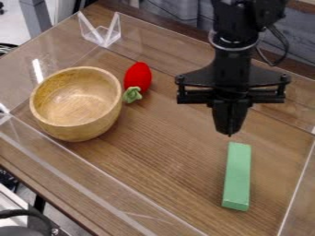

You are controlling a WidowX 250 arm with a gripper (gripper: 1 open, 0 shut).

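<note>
My black gripper (230,118) hangs over the right half of the wooden table, pointing down, shut with nothing visible between its fingers. It is just above and behind a long green block (238,173) lying at the lower right. To the left, a red pepper-like object with a green stem (138,77) lies beside a wooden bowl (74,80).
A clear plastic holder (99,29) stands at the back left. The middle and front left of the table (135,166) are clear. Dark cables and edges border the lower left.
</note>
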